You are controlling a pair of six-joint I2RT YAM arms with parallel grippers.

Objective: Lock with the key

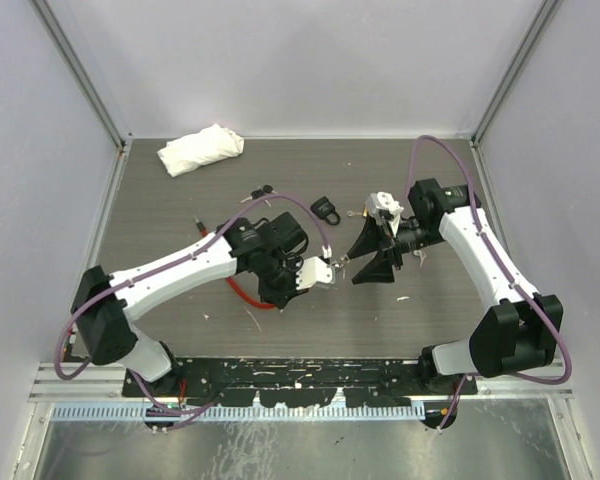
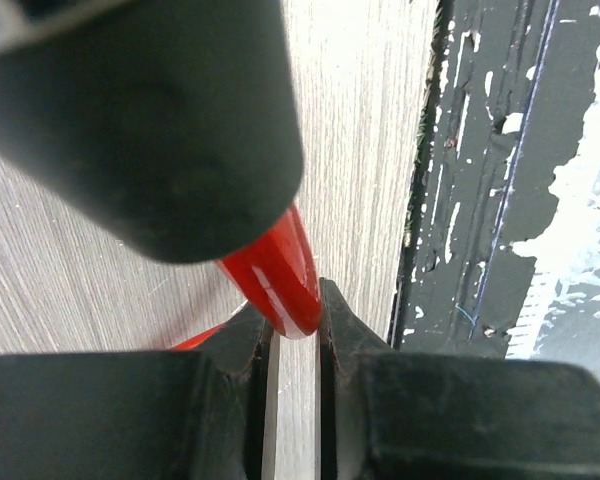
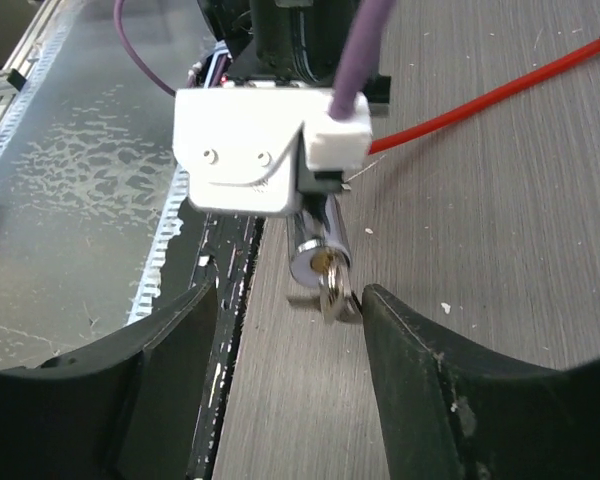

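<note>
A cable lock has a red cable (image 1: 248, 295), a dark sleeve (image 2: 160, 130) and a steel cylinder (image 3: 316, 240). My left gripper is shut on the red part just below the sleeve. A small metal key (image 3: 330, 290) stands at the cylinder's end face, seemingly in the keyhole; how deep it sits is hidden. Around it my right gripper is open, its fingers (image 3: 385, 325) spread to either side. The key lies close to one fingertip; I cannot tell whether they touch. From above, the right gripper (image 1: 372, 265) faces the lock from the right.
A black padlock (image 1: 325, 210) lies behind the grippers, with small keys (image 1: 355, 213) to its right. Further left is another dark item with keys (image 1: 260, 192). A white cloth (image 1: 202, 150) rests at the back left. The front middle of the table is clear.
</note>
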